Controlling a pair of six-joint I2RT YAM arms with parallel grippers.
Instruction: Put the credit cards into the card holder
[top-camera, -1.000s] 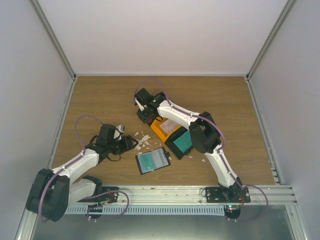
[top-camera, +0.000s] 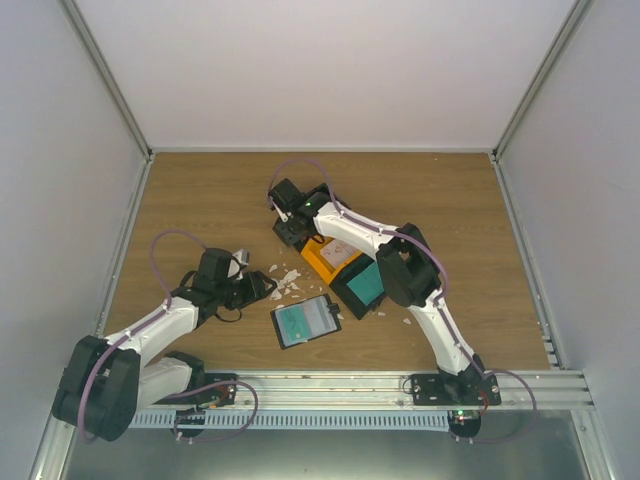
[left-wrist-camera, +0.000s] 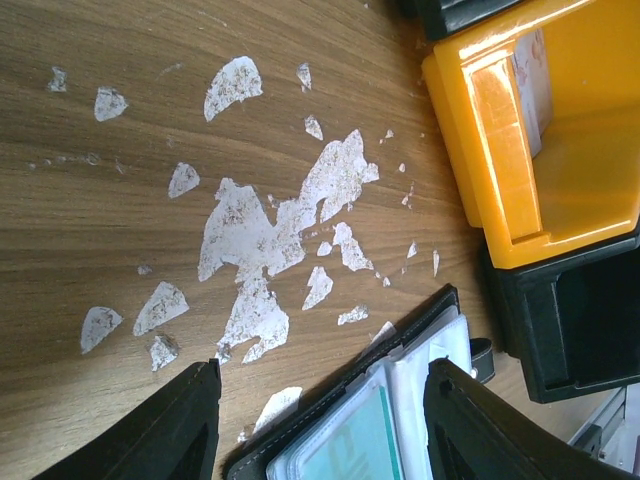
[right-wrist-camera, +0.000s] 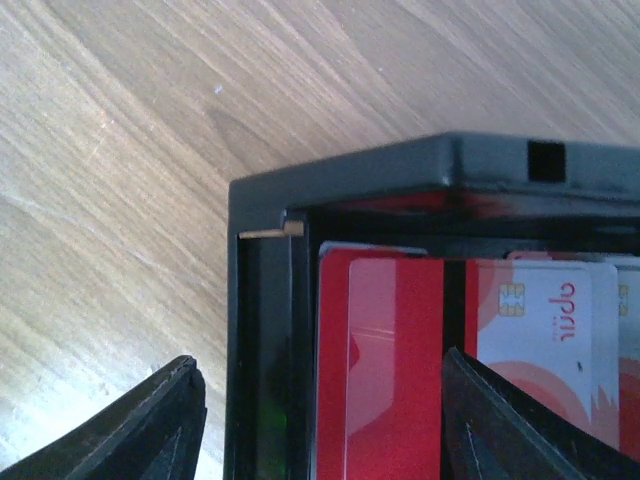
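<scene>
Red and white cards (right-wrist-camera: 392, 360) lie in a black bin (right-wrist-camera: 262, 330), seen in the right wrist view. Over the bin's edge my right gripper is open, one finger outside the bin wall and the other above the red card; nothing is held. The card holder (top-camera: 306, 321) lies open on the table, a teal card (top-camera: 294, 324) showing in one side. In the left wrist view, the holder (left-wrist-camera: 340, 400) shows partly between and beyond the fingers. My left gripper stands open and empty, above the table left of the holder.
A yellow bin (top-camera: 318, 262) with a pale card and a black bin with a teal card (top-camera: 367, 283) stand in line with the first bin. Worn white patches (left-wrist-camera: 250, 240) mark the wood. The table's left and right sides are clear.
The right gripper has shifted slightly over the far black bin, and the red seen there earlier is now hidden in the top view. The left arm looks still.
</scene>
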